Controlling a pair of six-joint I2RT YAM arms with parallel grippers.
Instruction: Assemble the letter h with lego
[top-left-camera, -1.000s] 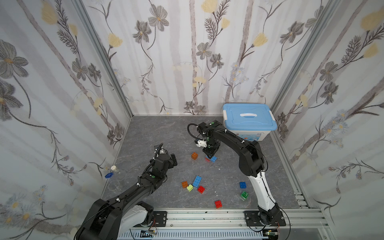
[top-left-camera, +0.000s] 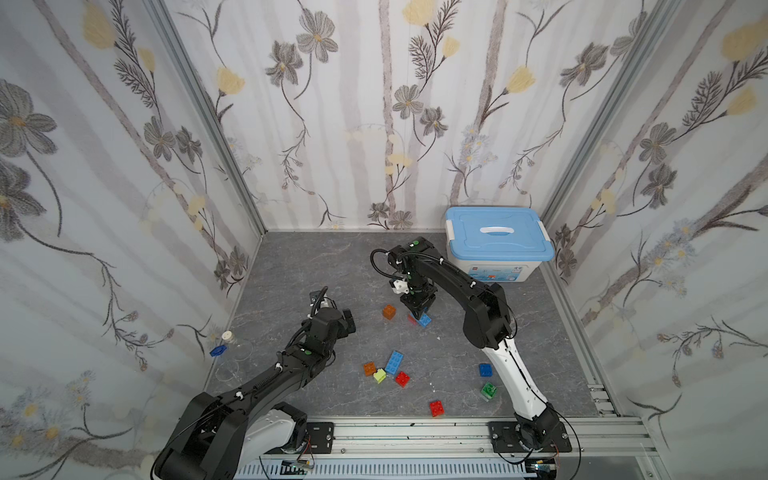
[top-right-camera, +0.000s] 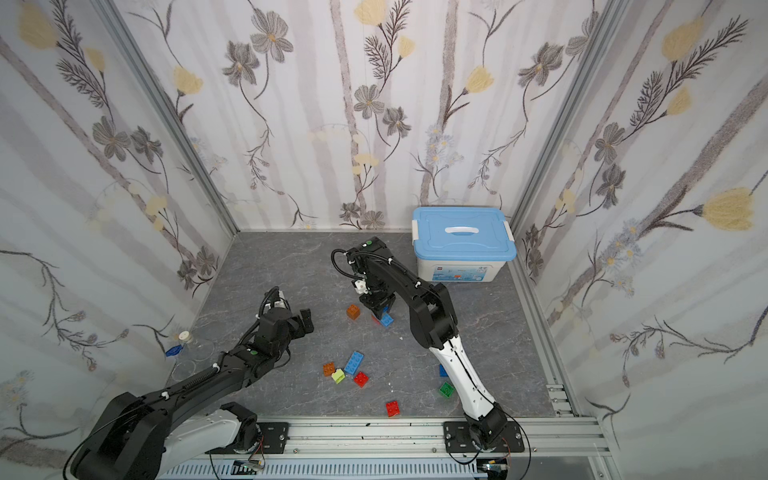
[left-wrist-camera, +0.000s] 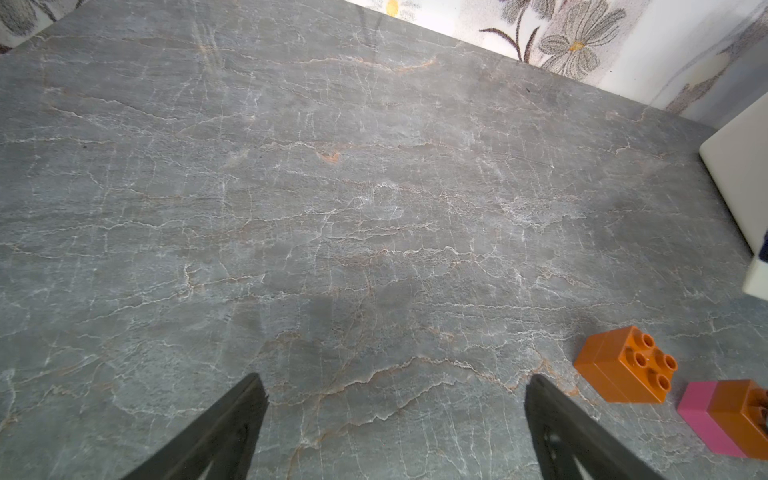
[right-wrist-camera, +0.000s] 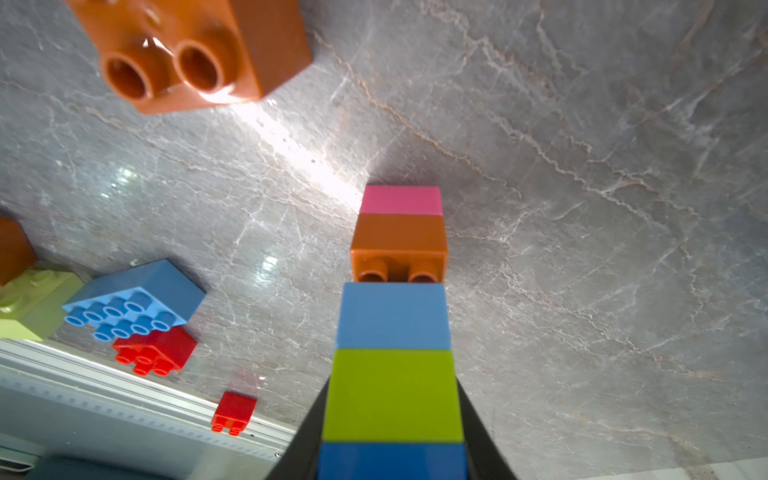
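My right gripper is shut on a stack of bricks: a blue brick (right-wrist-camera: 393, 316), a lime green one (right-wrist-camera: 393, 395) and another blue one (right-wrist-camera: 392, 462). Just beyond the stack, an orange brick (right-wrist-camera: 399, 238) sits on a pink brick (right-wrist-camera: 401, 200); two orange studs show at the edge of the nearer blue brick. Whether the blue brick is joined to the orange one, I cannot tell. A stack of two orange bricks (left-wrist-camera: 628, 364) lies close by, studs up. In the left wrist view my left gripper stands open and empty over bare table.
Nearer the front lie a long blue brick (top-left-camera: 393, 362), a yellow-green brick (top-left-camera: 380, 376), an orange one (top-left-camera: 369, 369) and red ones (top-left-camera: 402, 378). Blue (top-left-camera: 485, 369) and green (top-left-camera: 488, 390) bricks lie to the right. A lidded box (top-left-camera: 497, 248) fills the back right corner.
My right arm has shifted slightly left, its elbow swinging inward, and the blue brick at its gripper has moved a little left and toward the front. The left arm has sunk slightly.
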